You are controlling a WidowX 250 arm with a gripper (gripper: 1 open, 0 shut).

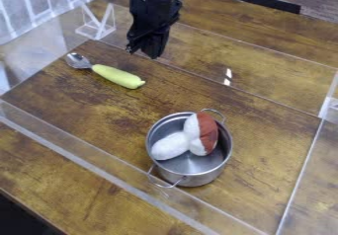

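My black gripper (141,46) hangs over the back of the wooden table, behind a pale green corn-like object (117,76); whether it is open or shut is too small to tell. A metal spoon (78,59) lies left of the green object. In the front right stands a steel pot (199,172) with a white object (171,145) and a red-and-white object (201,128) inside.
Clear plastic barriers line the table (73,160) on the left and right. A small white strip (228,76) is at centre right. The middle and back right are mostly bare wood.
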